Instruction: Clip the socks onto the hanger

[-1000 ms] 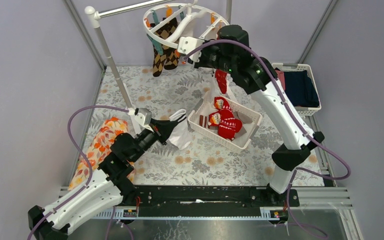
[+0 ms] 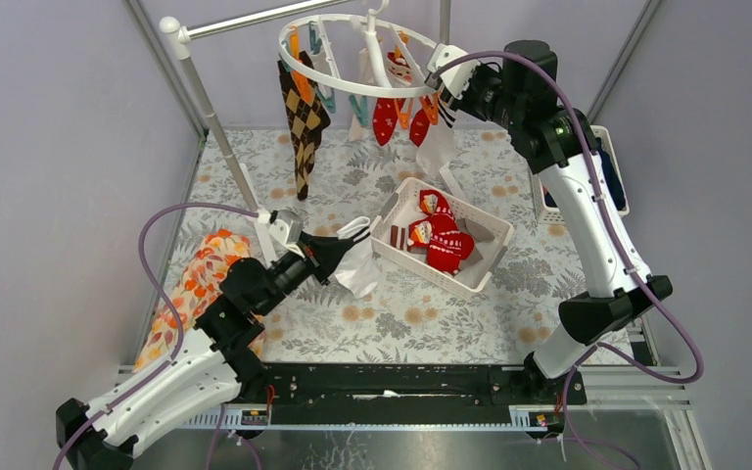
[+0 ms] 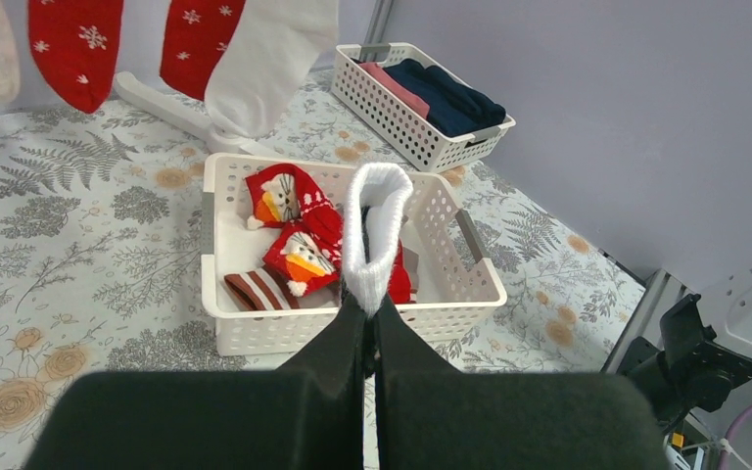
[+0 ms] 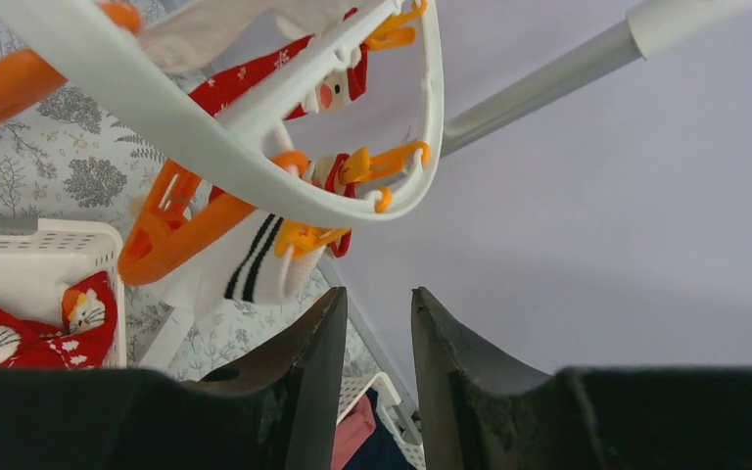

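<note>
The white round hanger (image 2: 357, 90) has orange and teal clips around it. An argyle sock (image 2: 305, 127) hangs at its left, and red socks (image 2: 385, 119) hang toward the right. A white sock with black stripes (image 4: 269, 257) is in an orange clip on the ring. My left gripper is shut on the edge of another white sock (image 3: 388, 196), its cuff standing above the fingertips. In the top view this sock (image 2: 358, 271) hangs beside the basket. My right gripper is close to the ring's right side, fingers apart, nothing visible between them.
A white basket (image 2: 406, 259) in the middle holds red cat-face socks (image 2: 443, 235) and a brown striped one. Another basket (image 3: 416, 147) with dark blue and pink cloth stands at the back right. An orange patterned cloth (image 2: 201, 279) lies at the left.
The hanger has turned, carrying its socks and clips around with it. My right gripper has moved right along the ring. The left arm and its white sock have barely moved.
</note>
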